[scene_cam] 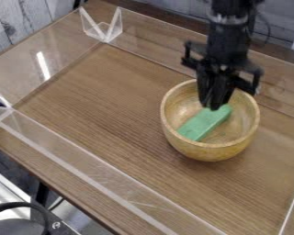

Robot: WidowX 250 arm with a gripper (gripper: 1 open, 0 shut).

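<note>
A tan round bowl [184,139] sits on the wooden table right of centre, with a green block [206,124] lying inside it. My dark gripper [213,90] hangs over the bowl's back part, its lower end near the bowl's far rim; whether it touches anything there, and how its fingers stand, I cannot tell.
A clear wire-like holder [102,27] stands at the back left. A dark coiled object [21,225] shows at the bottom left corner. The left and front of the wooden table [88,128] are bare.
</note>
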